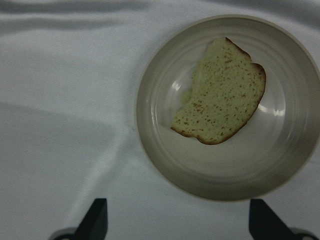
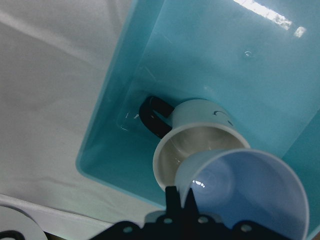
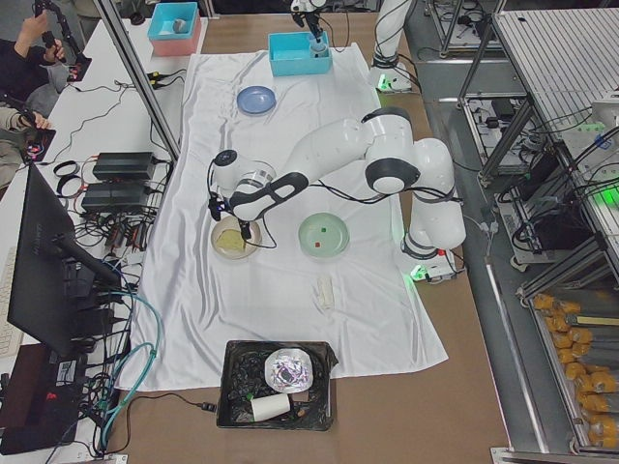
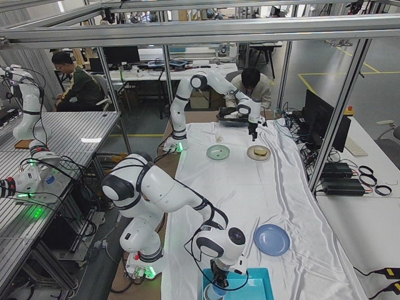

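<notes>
A bread slice [image 1: 220,92] lies on a beige plate [image 1: 165,165] on the white cloth. My left gripper is above the cloth beside the plate, open, nothing between its fingers. In the right wrist view my right gripper is shut on the rim of a light blue cup [image 2: 250,190]. The cup is above or inside a white mug [image 2: 197,112] with a black handle, in a teal bin [image 2: 245,60].
A blue plate [image 4: 272,240] lies near the bin; a green plate [image 3: 323,236] is beside the beige one. A black tray [image 3: 277,418] with assorted items sits at the cloth's far end.
</notes>
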